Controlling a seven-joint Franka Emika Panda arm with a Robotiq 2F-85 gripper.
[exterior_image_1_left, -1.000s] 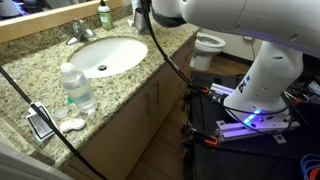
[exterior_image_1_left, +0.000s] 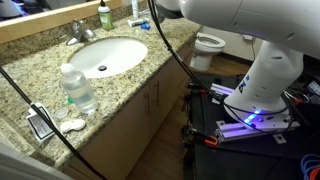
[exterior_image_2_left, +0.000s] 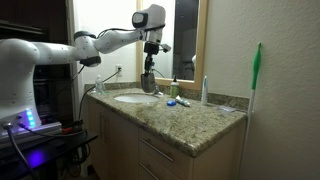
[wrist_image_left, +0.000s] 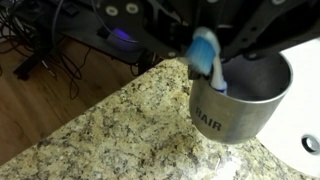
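Note:
In the wrist view a grey metal cup (wrist_image_left: 225, 115) marked "BAIR" hangs just under my gripper, which is shut at its rim. The exact grip is partly hidden by dark gripper parts. A toothbrush (wrist_image_left: 203, 48) with blue and white bristles stands in the cup, its head close against the gripper. From the side, the cup (exterior_image_2_left: 148, 83) appears directly below my gripper (exterior_image_2_left: 150, 70), seemingly raised above the counter (exterior_image_2_left: 195, 116).
Blue items (exterior_image_2_left: 171, 102) and a soap bottle (exterior_image_2_left: 174, 88) stand to the cup's right. The sink (exterior_image_1_left: 105, 57) is empty. A clear bottle (exterior_image_1_left: 78, 88) and white items (exterior_image_1_left: 41, 122) occupy the counter's near left. The front right counter is clear.
The arm has risen away from the counter's far right in exterior view 1. The blue items there, covered one second ago, are now visible.

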